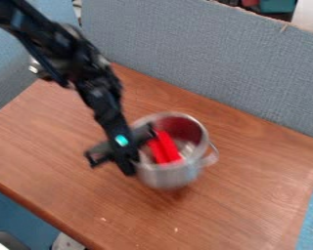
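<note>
A steel pot [174, 170] with a side handle stands on the wooden table, right of its middle line. Inside it lies a red object [164, 146]. My black gripper [122, 156] is at the pot's left rim, partly over it and blurred by motion. Its fingers appear close together; whether anything thin, such as the rim, sits between them I cannot tell.
The wooden table [67, 176] is clear left of and in front of the pot. A grey padded wall [205, 54] runs along the back. A blue tape strip [311, 217] lies at the right edge.
</note>
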